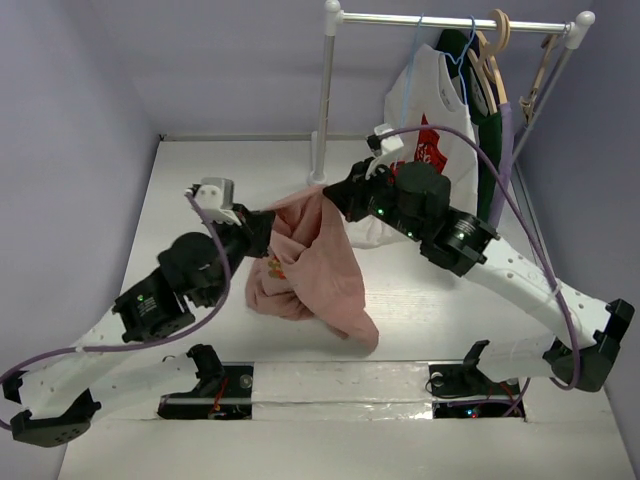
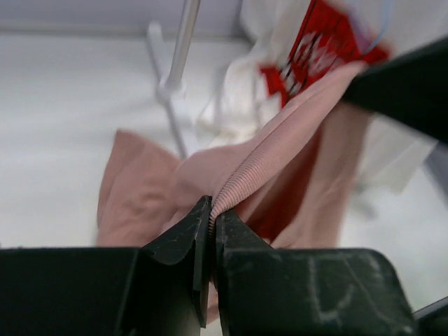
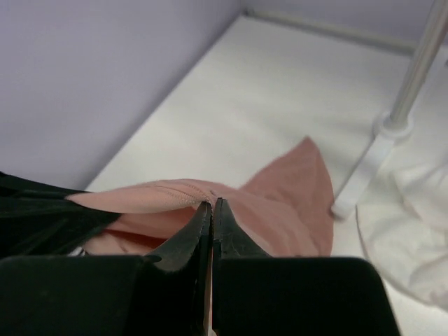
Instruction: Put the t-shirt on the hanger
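A pink t-shirt (image 1: 325, 262) hangs between my two grippers, its lower part reaching down over the white table. My left gripper (image 1: 262, 232) is shut on the shirt's ribbed edge, which rises from between the fingertips in the left wrist view. My right gripper (image 1: 345, 200) is shut on the same edge of the shirt (image 3: 259, 217), a short span away. The edge runs taut from one gripper to the other. Wooden hangers (image 1: 490, 60) hang on the rack's rail at the upper right; whether any of them is free cannot be told.
A metal clothes rack (image 1: 450, 20) stands at the back right, its foot (image 1: 318, 175) close to my right gripper. On it hang a white shirt with a red print (image 1: 460, 150), a green one and a purple one. The table's left side is clear.
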